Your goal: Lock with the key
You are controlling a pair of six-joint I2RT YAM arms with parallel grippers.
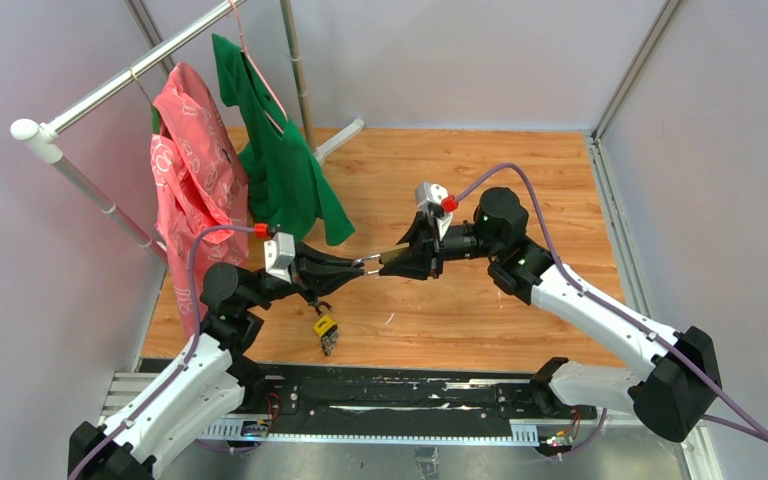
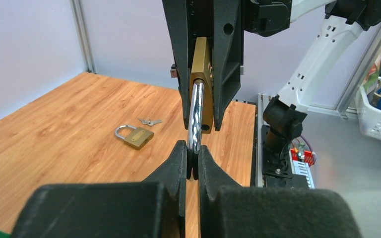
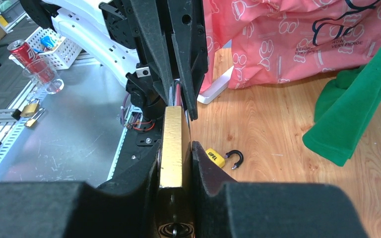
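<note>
A brass padlock [image 1: 394, 254] is held in the air between the grippers over the table's middle. My right gripper [image 1: 406, 256] is shut on its body [image 3: 173, 144]. My left gripper [image 1: 358, 268] is shut on the silver shackle [image 2: 195, 114], which points toward it. In the left wrist view another brass padlock [image 2: 137, 136] lies on the table with keys [image 2: 150, 122] behind it. A yellow padlock [image 1: 325, 325] lies below my left gripper in the top view. Whether a key is in the held lock cannot be told.
A clothes rack [image 1: 110, 85] with a pink bag [image 1: 195, 180] and green cloth [image 1: 280, 170] stands at the left. The wooden table [image 1: 530, 170] is clear at the back right. Baskets [image 2: 379, 120] sit outside the workspace.
</note>
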